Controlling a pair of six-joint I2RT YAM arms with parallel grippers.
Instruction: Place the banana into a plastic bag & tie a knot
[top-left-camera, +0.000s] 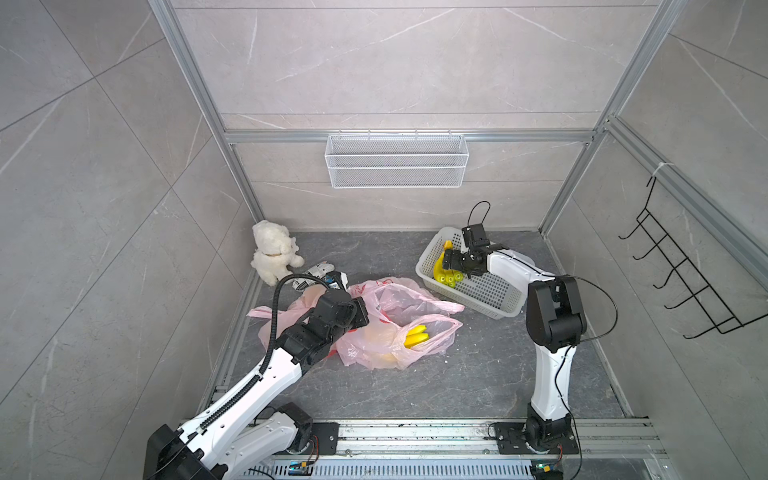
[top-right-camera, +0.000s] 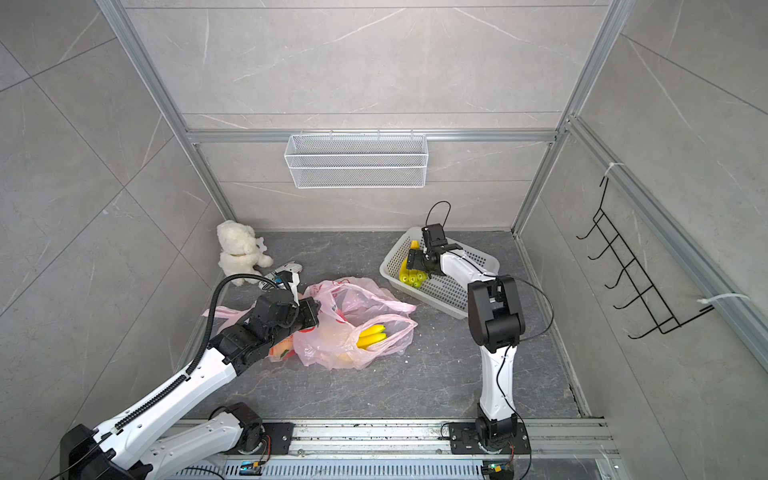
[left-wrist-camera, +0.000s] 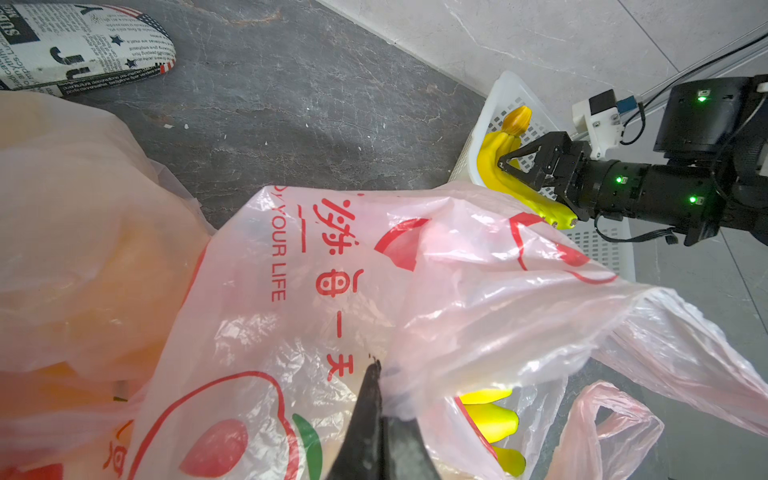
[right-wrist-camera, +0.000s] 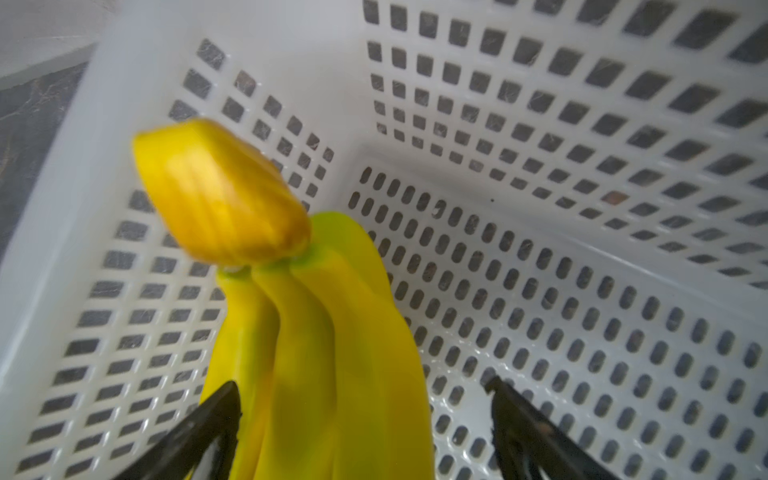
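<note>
A yellow banana bunch (right-wrist-camera: 312, 360) lies along the left wall of the white basket (top-left-camera: 488, 304). My right gripper (top-left-camera: 452, 260) is inside the basket, open; in the right wrist view its blurred fingers (right-wrist-camera: 204, 436) stand on either side of the bunch, with a clear gap on the right. The pink plastic bag (top-left-camera: 380, 348) lies crumpled mid-table, its mouth partly open, with more bananas (top-left-camera: 416, 336) inside. My left gripper is shut on the bag's film, which gathers at its fingertips. The rest of the left finger's contact is hidden by film.
A white plush toy (top-left-camera: 274, 252) sits at the back left, near a newsprint-patterned item (left-wrist-camera: 80, 48). Further pink plastic (left-wrist-camera: 72, 240) lies left of the bag. The counter is bare in front of the basket. A wire rack (top-left-camera: 396, 160) hangs on the back wall.
</note>
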